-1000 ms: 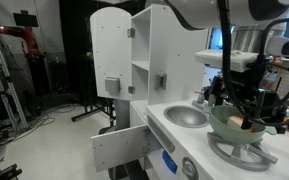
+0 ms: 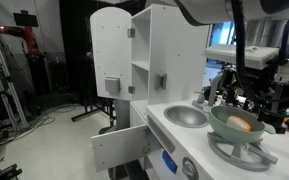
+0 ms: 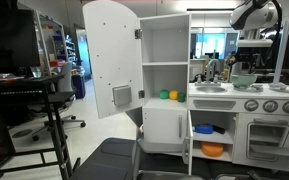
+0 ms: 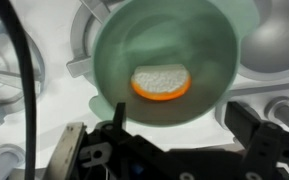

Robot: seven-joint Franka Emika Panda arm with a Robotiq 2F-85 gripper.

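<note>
A green pot [image 4: 121, 52] stands on the stove top, seen from above in the wrist view. Inside it lies an orange and white piece [image 4: 161, 83], resting on the pot's floor. My gripper is open above the pot's near side, its fingers spread wide with nothing between them. In the first exterior view, the black gripper hangs just over the pot [image 2: 222, 128], and the orange piece [image 2: 240, 124] shows below it. The second exterior view has the pot [image 3: 243, 79] small on the counter beneath the arm.
A round sink [image 2: 186, 116] lies beside the stove. Below the counter a drawer with a blue item [image 2: 169, 161] is open. The tall cabinet's door [image 3: 112, 55] stands open, with green and orange objects on a shelf. Stove knobs [image 4: 283, 111] line the near edge.
The gripper has shifted up and turned slightly over the pot, so more of the orange piece shows. The pot and the piece appear to stay in place.
</note>
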